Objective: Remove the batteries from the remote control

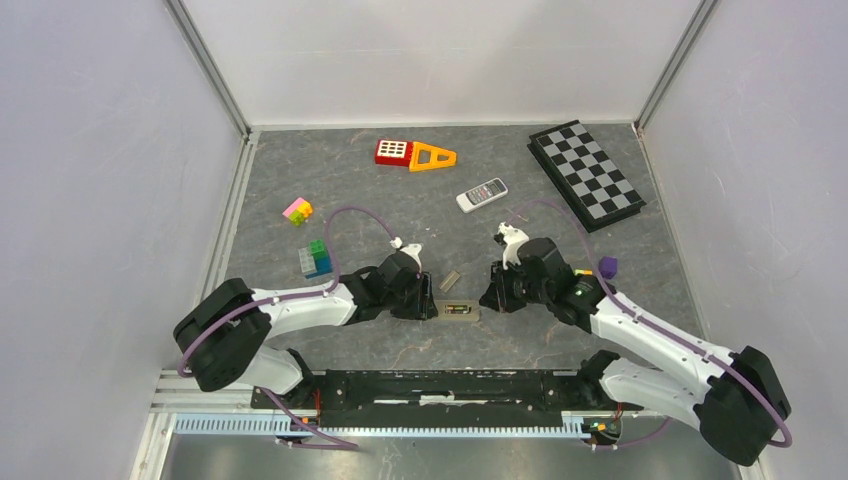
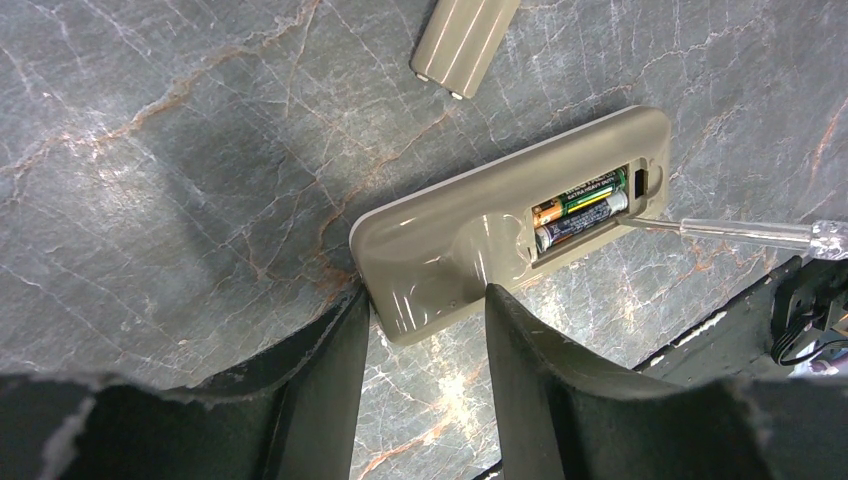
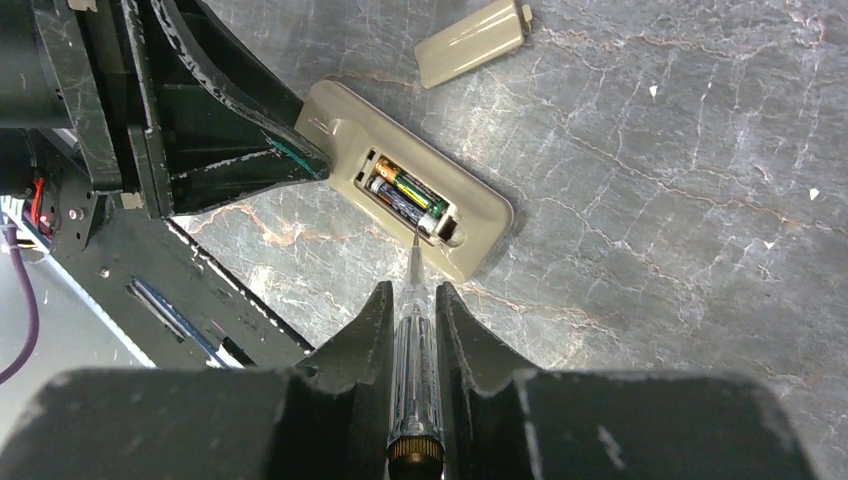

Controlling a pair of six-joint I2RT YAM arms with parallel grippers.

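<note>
The beige remote control point(image 2: 440, 235) lies back side up on the table with its battery compartment uncovered. Two batteries sit side by side inside: one black, green and orange point(image 3: 411, 187), the other dark blue-grey point(image 3: 397, 200). My left gripper is shut on the remote's end away from the compartment. A clear-handled screwdriver point(image 3: 413, 350) is held by my right gripper, which is shut on its handle. The thin metal tip reaches the compartment's edge at the end of the blue-grey battery; whether it touches the battery I cannot tell.
The detached battery cover point(image 2: 466, 45) lies beside the remote, on the far side. A white remote point(image 1: 482, 195), a checkered board point(image 1: 587, 175) and a red and yellow toy point(image 1: 415, 155) stand further back. Coloured blocks point(image 1: 315, 258) lie at the left.
</note>
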